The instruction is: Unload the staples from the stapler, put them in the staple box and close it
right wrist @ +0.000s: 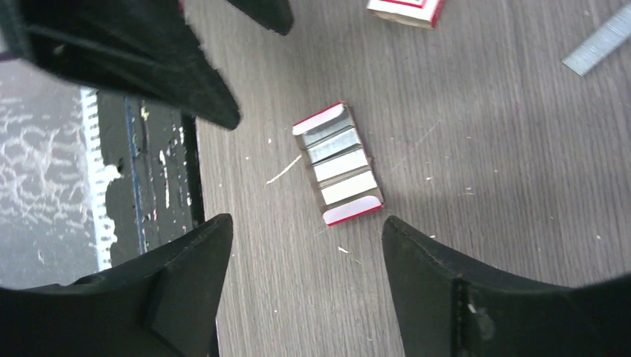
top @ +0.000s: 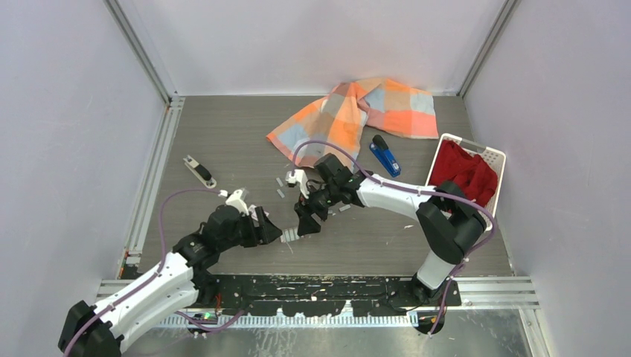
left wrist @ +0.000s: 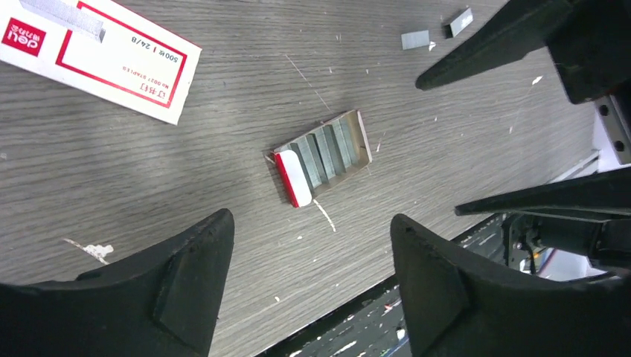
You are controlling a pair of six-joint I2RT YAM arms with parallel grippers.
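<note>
A small open tray of staple strips [top: 289, 235] [left wrist: 324, 158] [right wrist: 338, 166] lies on the table between my two grippers. My left gripper [top: 267, 226] is open to its left, and my right gripper [top: 310, 219] is open to its right; neither has anything between its fingers. A white-and-red staples box [left wrist: 111, 74] lies beside the left gripper, partly hidden in the top view. A blue stapler [top: 385, 158] lies at the back right, and a white stapler-like tool [top: 199, 170] at the left.
An orange checked cloth [top: 335, 123] lies along the back. A white basket with red fabric [top: 465, 178] stands at the right. Loose small metal pieces [left wrist: 415, 40] lie near the middle. The front edge of the table is a short way in front of the tray.
</note>
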